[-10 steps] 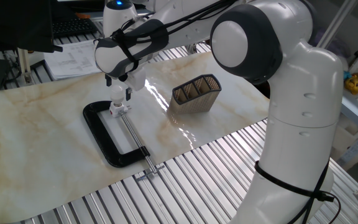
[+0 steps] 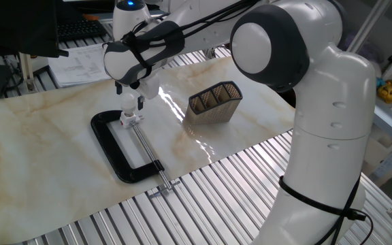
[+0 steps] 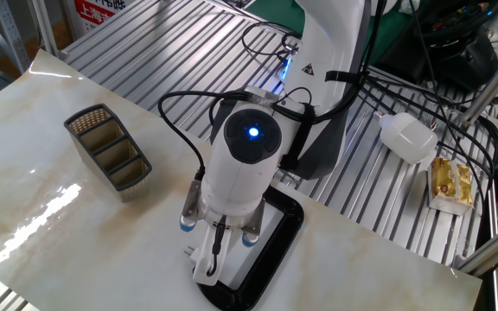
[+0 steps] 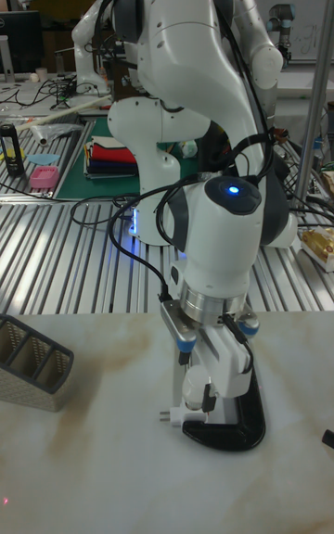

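Note:
A black C-clamp (image 2: pixel 111 148) with a silver screw lies flat on the marbled sheet (image 2: pixel 39 156). My gripper (image 2: pixel 130 96) points down over the clamp's far end in exterior view 1. Under it, a small white piece (image 2: pixel 131 120) shows at that end of the screw. In exterior view 3 a white piece with prongs (image 4: pixel 176 416) sticks out beside the clamp's black frame (image 4: pixel 227 438), just below the gripper. Whether the fingers are open or closed round it is hidden by the white parts crowded together there. The clamp's bar end reaches over the sheet's edge.
A grey-brown holder with compartments (image 2: pixel 213 112) stands on the sheet, apart from the clamp. Slatted metal table (image 2: pixel 203 204) borders the sheet. A white bulb-shaped object (image 3: pixel 407 138) and a gold-and-white box (image 3: pixel 450 186) sit on the slats. Much of the sheet is bare.

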